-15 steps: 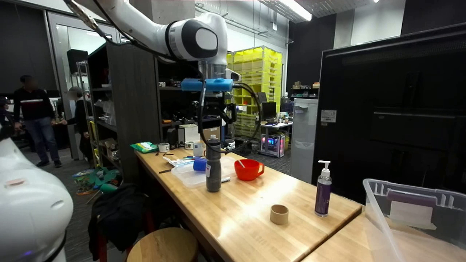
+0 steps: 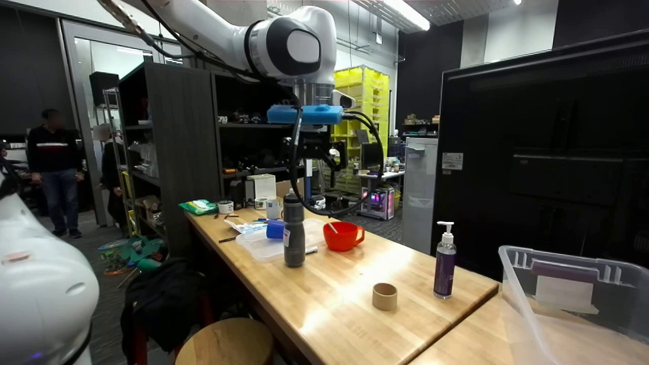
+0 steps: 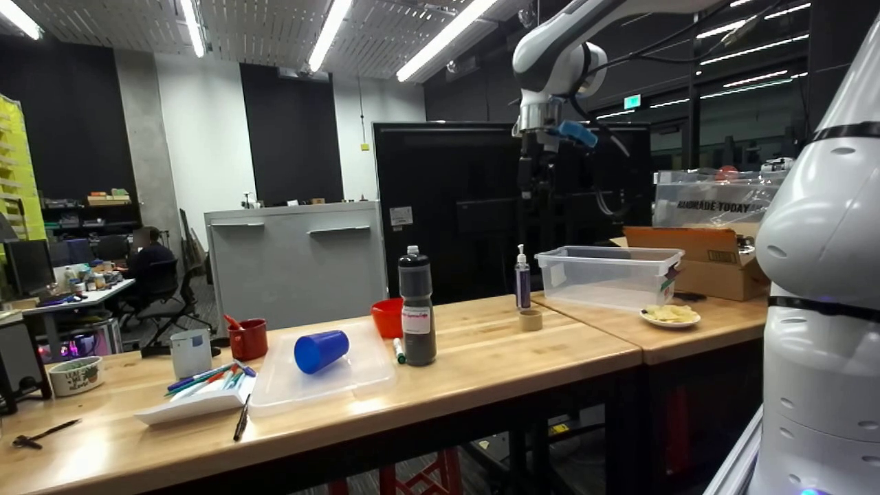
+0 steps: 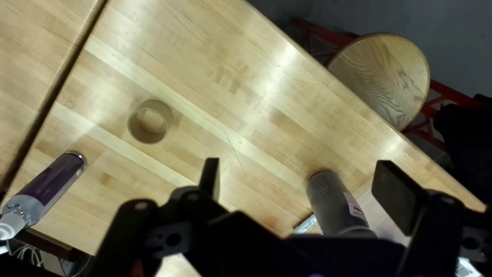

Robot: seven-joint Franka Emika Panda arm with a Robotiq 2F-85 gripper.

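My gripper is open and empty, hanging high above the table [image 4: 258,134] with its fingers [image 4: 211,177] spread wide. In the wrist view a dark grey squeeze bottle [image 4: 334,203] shows below, near the right finger. A brown tape-roll ring [image 4: 159,115] rests on the bare wood to the left. Further left, a purple pump bottle [image 4: 50,182] stands near the table seam. From the second exterior view, the grey bottle [image 3: 418,322] is upright beside a red bowl-like cup [image 3: 387,317], and a blue cup [image 3: 322,351] lies on its side on a clear lid [image 3: 371,375].
A clear plastic bin [image 3: 610,276] and a plate of chips [image 3: 670,316] occupy the adjoining table. Pens [image 3: 214,379], a red mug [image 3: 247,339] and a pale mug [image 3: 190,353] crowd the far end. Around the ring, the tabletop is mostly clear.
In exterior view 1 the arm and gripper have shifted to the right, still high over the table. The objects on the table keep their arrangement.
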